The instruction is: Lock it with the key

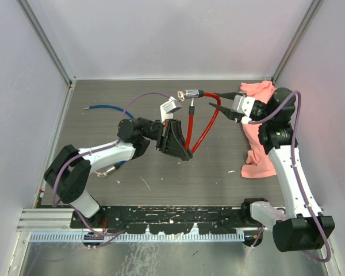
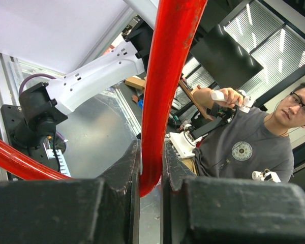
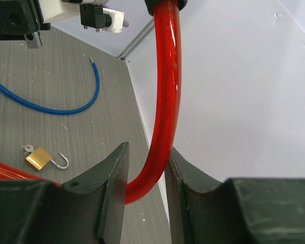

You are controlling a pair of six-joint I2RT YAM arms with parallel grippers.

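A red cable lock (image 1: 206,129) hangs in a bent loop between my two arms. Its silver lock head (image 1: 191,94) points left, and a small pale metal piece (image 1: 181,96) sits at its outer end; whether this is a key cannot be told. Just below the head stands the cable's silver tip (image 1: 191,102), close to it; whether it is inserted is unclear. My left gripper (image 1: 188,154) is shut on the lower bend of the cable. At the right, my right gripper (image 1: 215,100) stands open, the red cable (image 3: 166,91) passing between its fingers.
On the table, a blue cable (image 1: 105,107) curves behind the left arm, its silver head (image 1: 107,171) near the front left. An open brass padlock (image 3: 39,158) with a key lies on the tabletop. Pink cloth (image 1: 257,146) covers the right side.
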